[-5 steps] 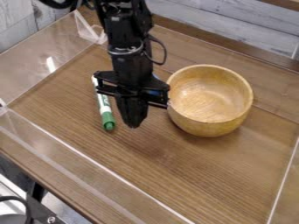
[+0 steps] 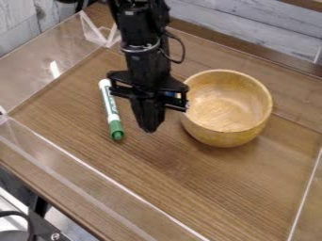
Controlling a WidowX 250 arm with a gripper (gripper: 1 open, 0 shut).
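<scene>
The black robot arm comes down from the top centre, its gripper (image 2: 149,117) pointing down at the middle of the table; its fingertips are close together, with nothing visible between them. Left of the gripper lies a white and green marker (image 2: 111,111), its green end toward the front. Right of the gripper sits a wide, empty light wooden bowl (image 2: 229,113), close beside it.
The wooden table (image 2: 176,188) is clear across the front and the right. A pale, shiny edge runs along the left side, with a dark cable at the lower left. Open space lies behind the marker at the back left.
The gripper and arm have shifted slightly back and to the right, toward the bowl. The marker and bowl have not visibly moved.
</scene>
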